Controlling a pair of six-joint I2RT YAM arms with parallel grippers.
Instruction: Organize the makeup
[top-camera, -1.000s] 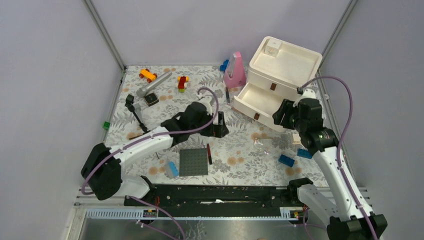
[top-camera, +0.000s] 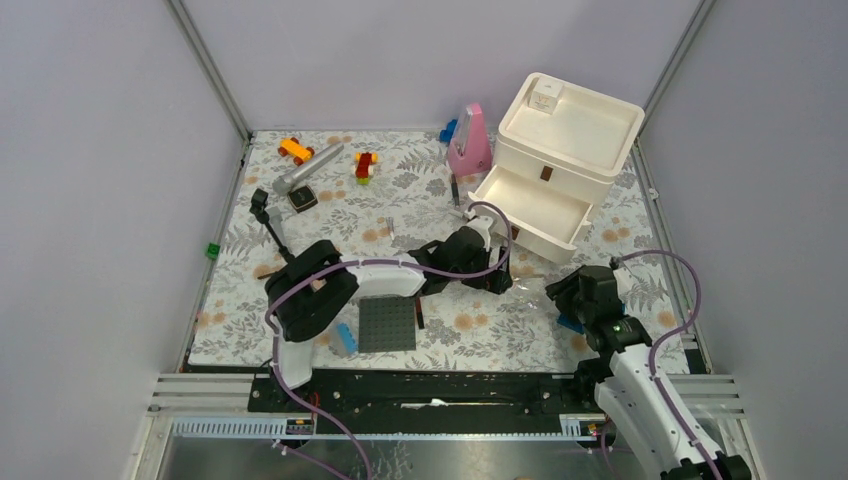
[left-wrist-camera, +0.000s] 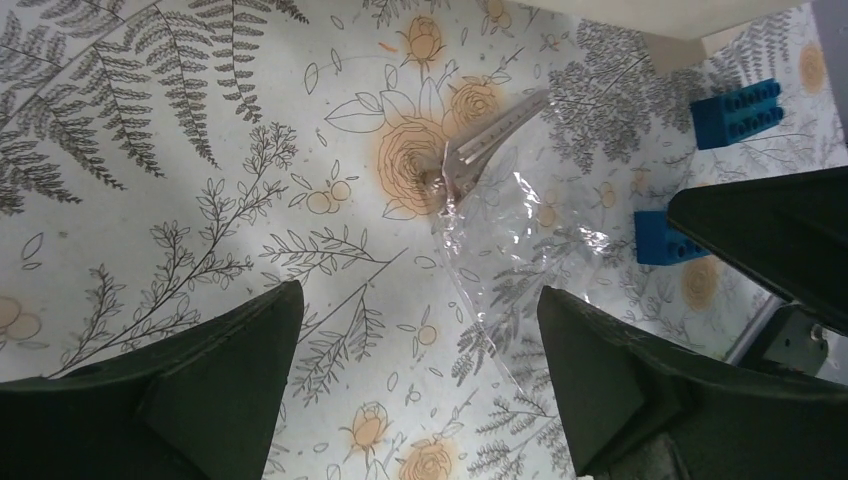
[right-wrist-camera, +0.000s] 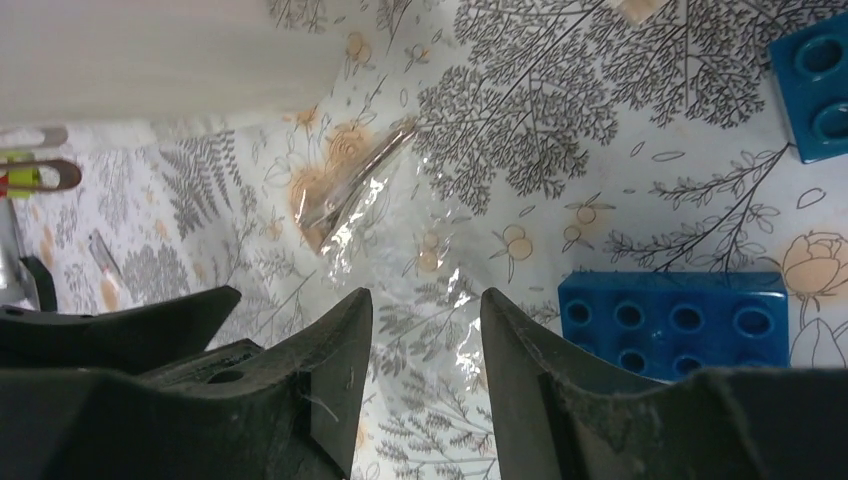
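A clear plastic bag (left-wrist-camera: 530, 250) with a slim silver item (left-wrist-camera: 480, 145) at its top lies on the floral table below the white drawer unit (top-camera: 570, 130), whose lower drawer (top-camera: 528, 205) is pulled out. My left gripper hangs above the bag's left side, open and empty. My right gripper is just right of it, over the bag, part open, with nothing seen held between its fingers. Blue bricks (right-wrist-camera: 672, 325) lie beside the bag.
A grey baseplate (top-camera: 387, 325), a pink object (top-camera: 470, 145), toy cars (top-camera: 296, 151), a silver tube (top-camera: 310, 167) and small items are spread over the table. The middle left is fairly clear.
Both arms have moved toward the bag below the drawer: the left rightward, the right downward from beside the drawer unit.
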